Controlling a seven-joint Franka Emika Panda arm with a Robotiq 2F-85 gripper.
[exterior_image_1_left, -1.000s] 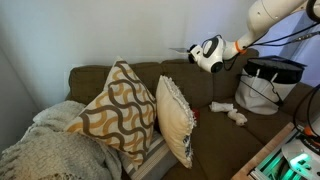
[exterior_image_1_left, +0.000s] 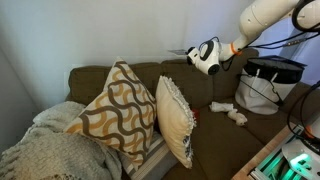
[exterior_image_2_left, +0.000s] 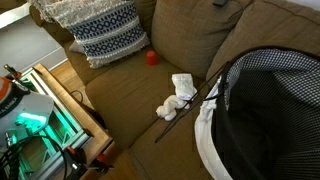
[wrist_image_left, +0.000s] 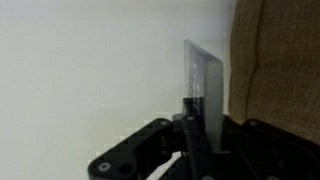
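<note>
My gripper (exterior_image_1_left: 190, 56) hangs over the top of the brown couch's backrest, close to the white wall. Between its black fingers it is shut on a slim, flat grey object (wrist_image_left: 205, 85), which sticks out ahead of the fingertips. In exterior view 1 the same object (exterior_image_1_left: 176, 51) shows as a thin grey sliver pointing left. What it is exactly cannot be told, as its near end is hidden by the fingers. The couch's brown fabric (wrist_image_left: 285, 70) fills the right of the wrist view, with pale wall on the left.
On the couch seat lie a white cloth (exterior_image_2_left: 184, 85), a small white toy-like thing (exterior_image_2_left: 171, 107) and a red cup-shaped object (exterior_image_2_left: 151, 58). A black-and-white basket (exterior_image_2_left: 212, 130) stands at the right. Patterned cushions (exterior_image_1_left: 118, 110) and a grey blanket (exterior_image_1_left: 60, 155) occupy the left.
</note>
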